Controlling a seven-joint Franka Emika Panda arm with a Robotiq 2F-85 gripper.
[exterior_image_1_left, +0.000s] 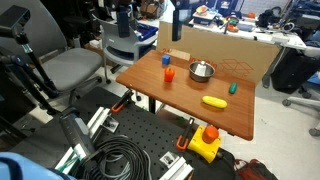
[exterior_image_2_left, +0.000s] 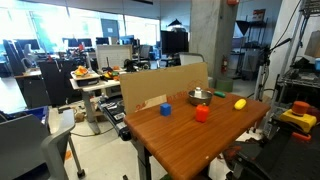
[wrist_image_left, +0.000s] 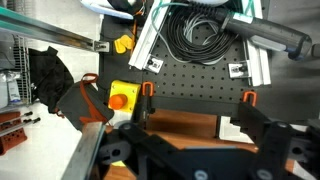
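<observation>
My gripper stands open in the wrist view. Its two dark fingers are wide apart, with nothing held between them. Below it is the black perforated mounting plate (wrist_image_left: 197, 80), not the wooden table. On that table (exterior_image_1_left: 185, 92), exterior view 1 shows a metal pot (exterior_image_1_left: 201, 71), an orange-red object (exterior_image_1_left: 168, 74), a small blue object (exterior_image_1_left: 166, 60), a yellow elongated object (exterior_image_1_left: 214, 102) and a small green one (exterior_image_1_left: 233, 88). All are apart from one another. Exterior view 2 has the pot (exterior_image_2_left: 200, 97) behind the red object (exterior_image_2_left: 202, 114), and the blue one (exterior_image_2_left: 165, 108) to the left.
A yellow box with a red button (exterior_image_1_left: 209, 133) stands by the table's near right corner. Coiled black cable (exterior_image_1_left: 118, 160) lies on the mounting plate. An upright brown panel (exterior_image_1_left: 215, 47) borders the table's far side. Open tabletop lies between the objects.
</observation>
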